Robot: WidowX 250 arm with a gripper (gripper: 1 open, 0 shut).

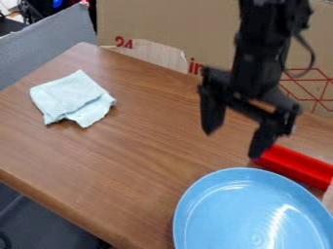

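Note:
My black gripper (239, 124) hangs blurred above the wooden table at the right, open, its two fingers apart and nothing seen between them. Below and right of it lies a red object (297, 167), partly cut off by the frame's edge. A blue plate (247, 224) fills the lower right, clear of the gripper. A folded pale cloth (72, 97) lies on the left of the table.
A cardboard box (156, 29) stands along the back. The middle of the wooden table (136, 156) is bare. The table's left edge drops to a dark grey area.

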